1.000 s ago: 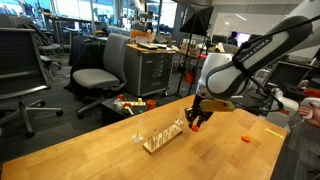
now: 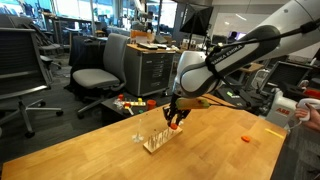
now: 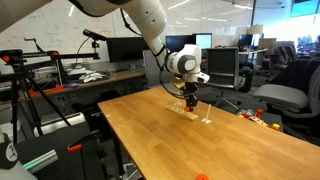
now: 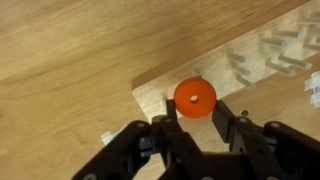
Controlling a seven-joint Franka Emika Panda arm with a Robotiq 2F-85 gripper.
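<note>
An orange-red round piece [image 4: 195, 98] sits between the fingertips of my gripper, which is shut on it. Below it, in the wrist view, lies a light wooden board [image 4: 165, 88] with rows of upright pegs [image 4: 285, 60]. The piece is over the end of the board where no pegs show beyond it. In exterior view 1 the gripper [image 2: 173, 122] hangs at the right end of the pegboard [image 2: 155, 143]. Whether the piece touches a peg cannot be told.
Another orange-red piece [image 2: 246, 138] lies on the table to the right. A small white stand [image 3: 207, 115] stands beside the board. Several coloured items [image 2: 135, 104] are at the table's far edge. The table's near part [image 2: 90, 160] is clear.
My gripper has moved left with the orange-red piece, from the open table right of the board to over the board's right end. The board has stayed in place.
</note>
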